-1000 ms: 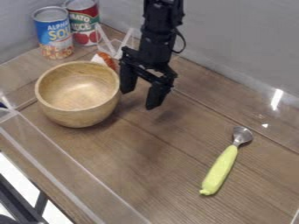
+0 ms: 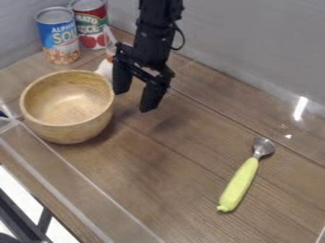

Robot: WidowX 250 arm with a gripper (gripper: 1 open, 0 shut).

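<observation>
My black gripper (image 2: 137, 84) hangs over the counter just right of a wooden bowl (image 2: 66, 121), open, with its two fingers apart above the rim's right side and beside it. A small white object with some orange (image 2: 106, 66) is partly hidden behind the gripper; whether it touches the fingers I cannot tell. A yellow-handled utensil (image 2: 238, 182) with a metal end lies at the right.
An ALPHA soup can (image 2: 59, 36) and a red-labelled can (image 2: 91, 25) stand at the back left against the wall. The middle and front of the wooden counter (image 2: 152, 180) are clear.
The gripper has moved a little to the left and up from where it was. The bowl has shifted slightly left and down in view.
</observation>
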